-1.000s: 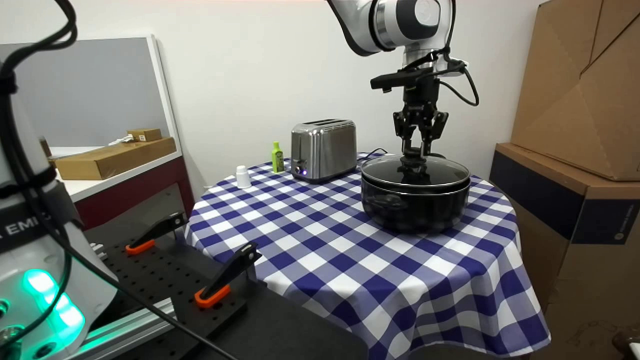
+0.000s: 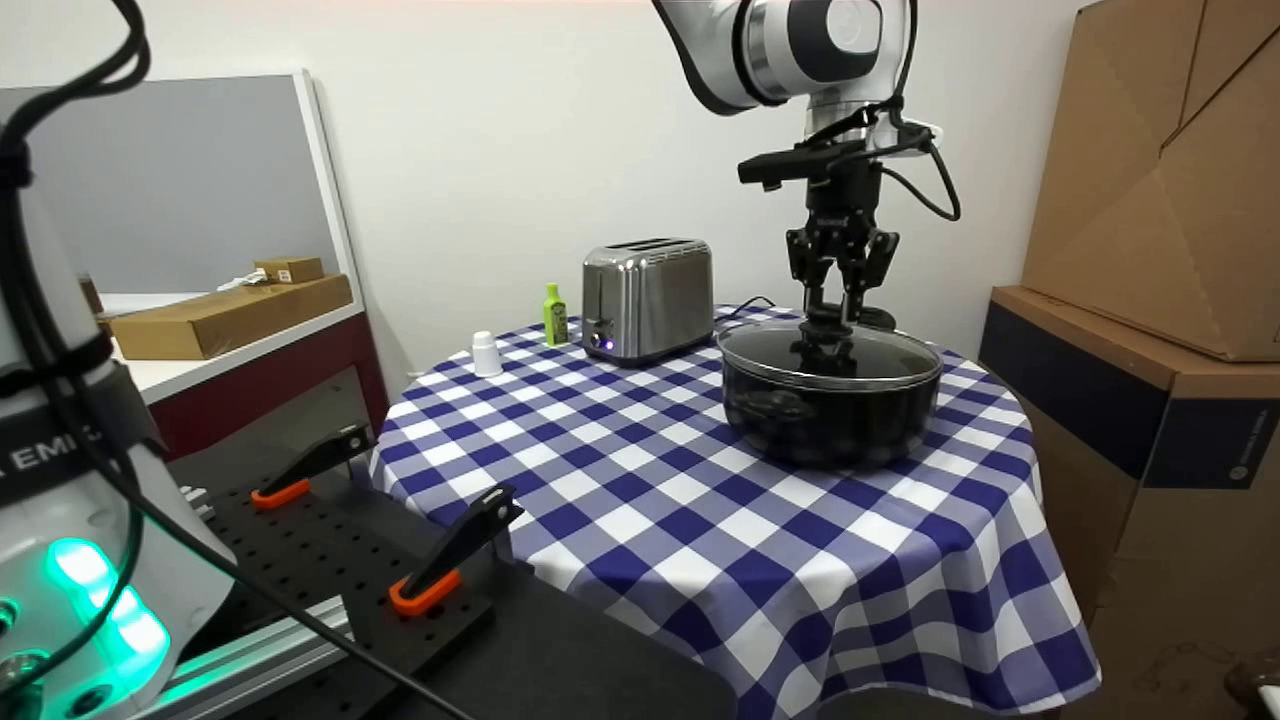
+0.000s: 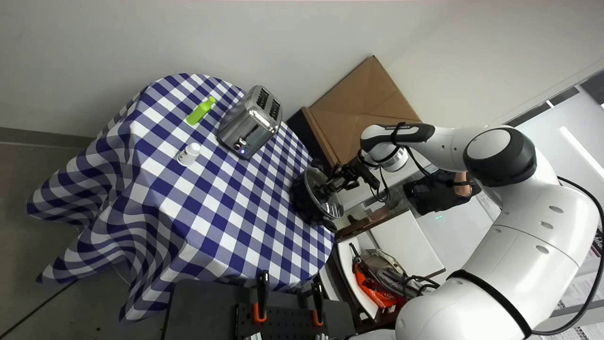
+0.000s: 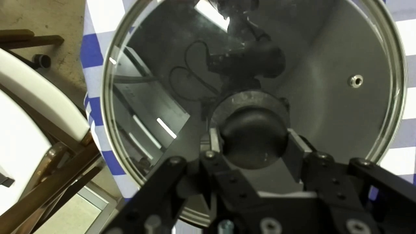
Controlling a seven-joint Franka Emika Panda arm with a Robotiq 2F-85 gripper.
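Observation:
A black pot (image 2: 828,422) stands at the right side of the checked tablecloth. Its round glass lid (image 2: 894,358), edged in metal, lies level on the pot's rim, with no clear gap in exterior view 1. From straight above, my gripper (image 2: 830,307) is shut on the lid's black knob (image 4: 254,136). In the wrist view one finger (image 4: 215,141) is at the knob's left and the other at its right. The glass reflects the arm, and the pot's inside cannot be made out. Exterior view 2 shows the pot (image 3: 304,199) partly behind the lid.
A steel toaster (image 2: 654,300) with a lit button stands left of the pot. Farther left are a green bottle (image 2: 554,316) and a small white bottle (image 2: 485,355). Cardboard boxes (image 2: 1122,396) rise close to the table's right. The tablecloth's middle and front are clear.
The lid has come down slightly with my gripper. A second ago a narrow gap showed between it and the pot; now it meets the rim. The knob is still held.

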